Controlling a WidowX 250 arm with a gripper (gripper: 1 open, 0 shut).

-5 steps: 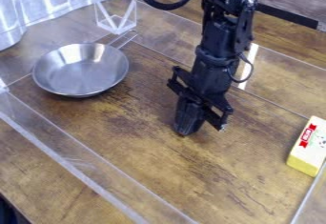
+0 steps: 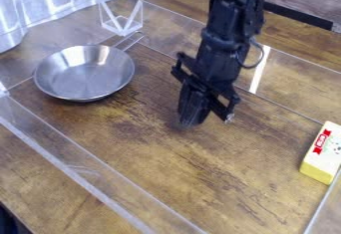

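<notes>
The black robot arm reaches down from the top centre of the camera view, its gripper low over the middle of the wooden board. The gripper looks shut, with nothing visible between its fingers, though it is somewhat blurred. A steel bowl sits to its left, and a pale yellow box with a red label lies at the right edge.
A clear plastic stand is at the back left, by a white curtain. A white strip lies behind the arm. The front and centre of the board are clear.
The arm and gripper have shifted slightly up and to the left and now look blurred. The bowl and box are unchanged.
</notes>
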